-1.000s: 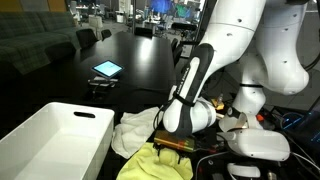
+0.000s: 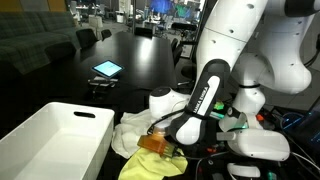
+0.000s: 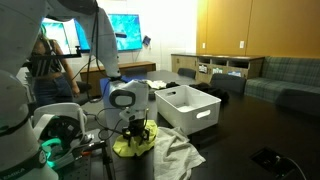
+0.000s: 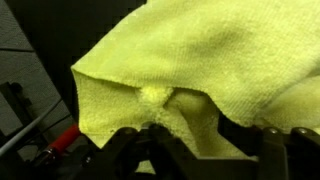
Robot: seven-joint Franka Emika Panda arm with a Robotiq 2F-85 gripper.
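Observation:
A yellow cloth lies crumpled on the dark table and fills most of the wrist view. In exterior view 1 the same cloth spreads below my gripper, which points down at it. From close up, my gripper has its black fingers apart, low against the cloth. A raised fold of cloth stands near the left finger. Whether the fingers touch the fabric is hard to tell. In exterior view 2 the gripper is also down at the cloth.
A whitish cloth lies beside the yellow one. An empty white box stands behind it on the table. A tablet with a lit screen lies farther back. Much of the dark table is bare.
In exterior view 1 the gripper has shifted slightly left, and the arm above it leans more. The yellow cloth looks more bunched near the fingers. White cloth and box stay put.

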